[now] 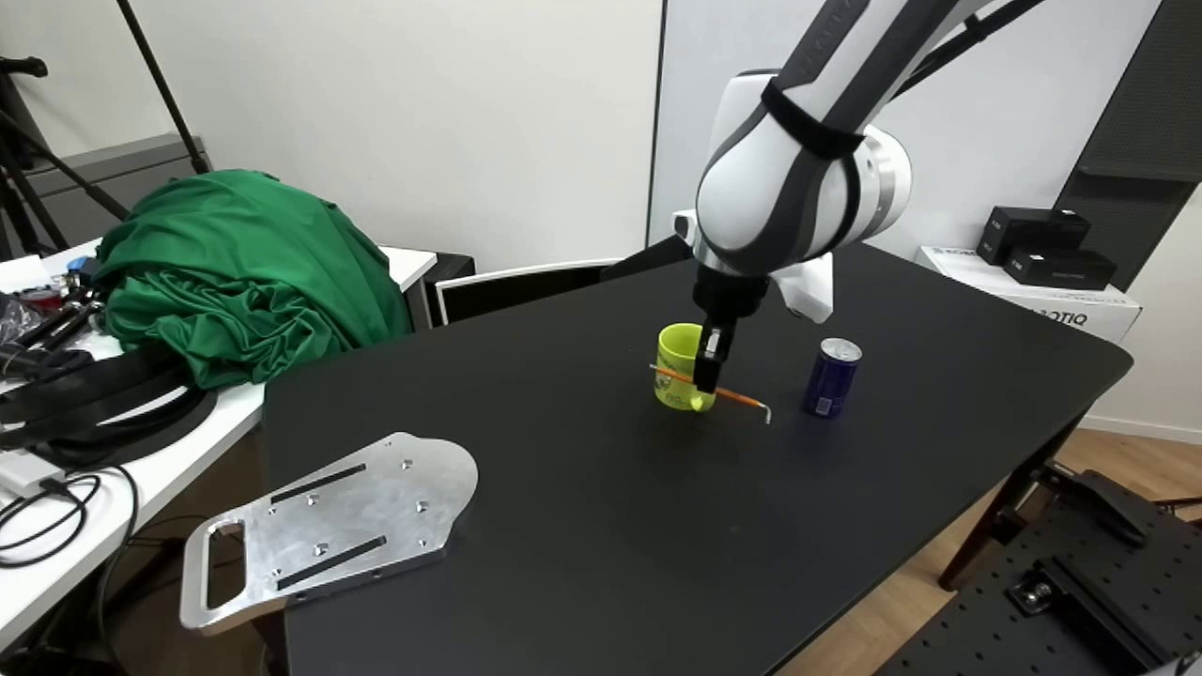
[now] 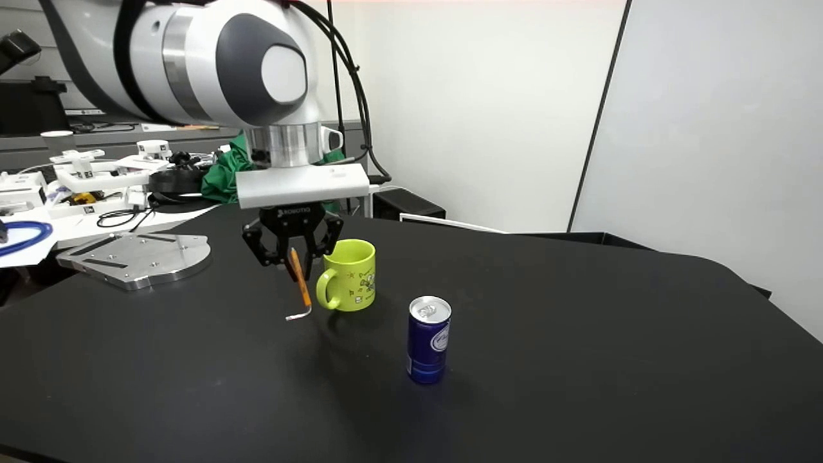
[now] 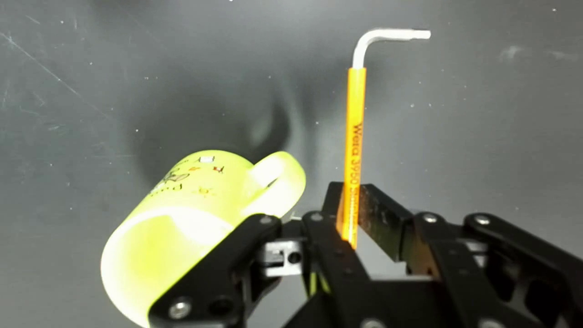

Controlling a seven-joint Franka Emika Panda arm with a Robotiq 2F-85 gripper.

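An orange hex key [image 3: 354, 125] with a bent silver end is held between the fingers of my gripper, which is shut on it. In exterior view 1 the hex key [image 1: 738, 396] hangs above the black table, its bent end toward the right. The yellow-green mug [image 2: 351, 278] stands upright on the table, and in exterior view 2 my gripper [image 2: 301, 266] is to the left of its rim. The wrist view shows the mug [image 3: 191, 191] at lower left, its open mouth and handle visible, with part of it hidden behind a finger.
A dark blue can [image 2: 428, 339] stands upright near the mug. A silver metal plate [image 1: 372, 513] with a handle lies at the table's left edge. Green cloth [image 1: 231, 270] is heaped on the white side table. The front middle of the black table is clear.
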